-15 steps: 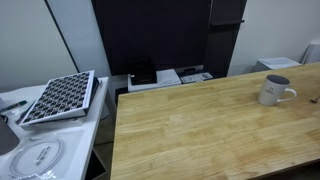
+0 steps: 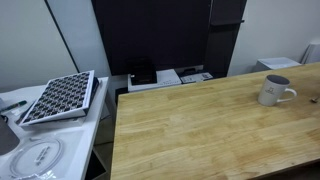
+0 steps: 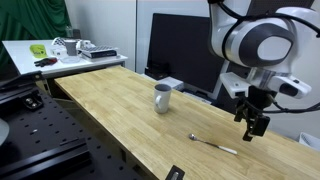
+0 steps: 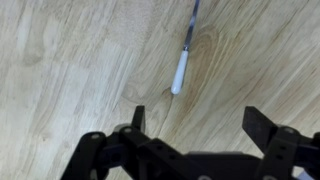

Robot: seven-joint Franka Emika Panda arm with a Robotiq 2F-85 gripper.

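Observation:
A spoon with a pale handle (image 3: 214, 144) lies flat on the wooden table, its dark metal end toward the mug. In the wrist view the spoon's white handle (image 4: 180, 73) points down toward the space between the fingers, while its far end runs out of the top of the picture. My gripper is open and empty; in exterior view 2 the gripper (image 3: 249, 128) hangs above the table, to the right of the spoon and apart from it. A white mug with a grey inside (image 2: 270, 91) stands upright on the table, also seen as the mug (image 3: 162, 97).
The wooden table (image 2: 190, 125) is broad and mostly bare on the side away from the arm. A separate white side table (image 2: 75, 140) holds a patterned box (image 2: 64, 97) and a clear round lid (image 2: 37, 157). Black rails (image 3: 60, 150) stand in the foreground of exterior view 2.

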